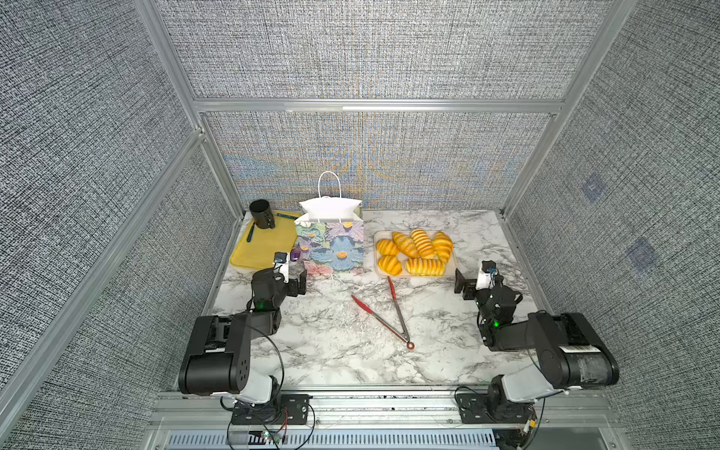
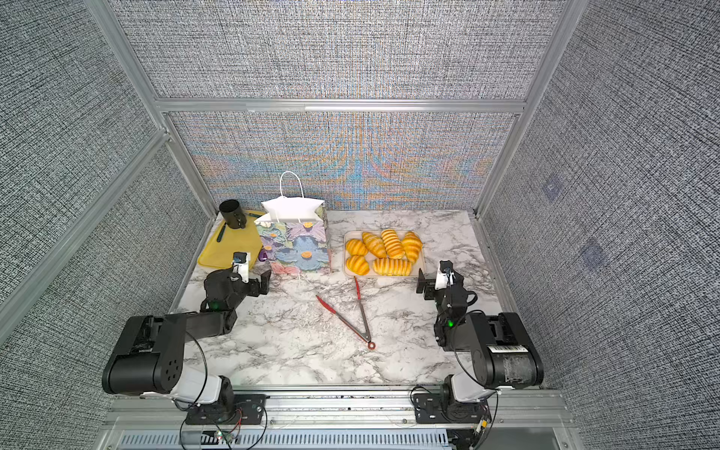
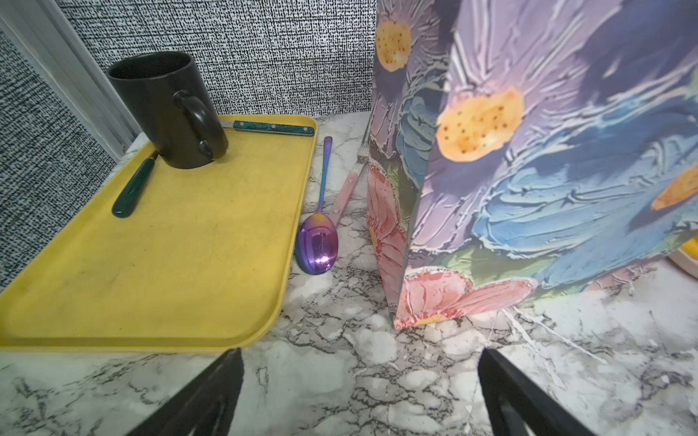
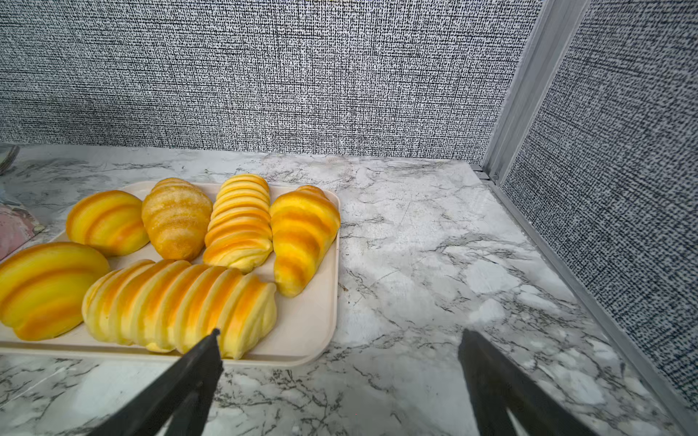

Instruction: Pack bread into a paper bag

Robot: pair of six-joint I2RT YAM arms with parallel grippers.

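A flower-printed paper bag [image 1: 341, 243] stands upright at the back, white inside at its open top, its handle [image 1: 329, 174] raised. Right of it, several bread pieces [image 4: 178, 305] rest on a pale tray [image 4: 312, 319]. Red-tipped tongs [image 1: 401, 318] lie spread on the table in front of the tray. My left gripper is open and empty, in front of the bag's left side. Open as well, my right gripper hovers to the front right of the tray, with nothing between its fingers.
On the left lies a yellow tray [image 3: 196, 239] carrying a black mug [image 3: 167, 109] and green-handled cutlery [image 3: 272, 128]. A purple spoon [image 3: 317, 243] sits between that tray and the bag. Bare marble table [image 4: 436, 261] extends right of the bread and across the front.
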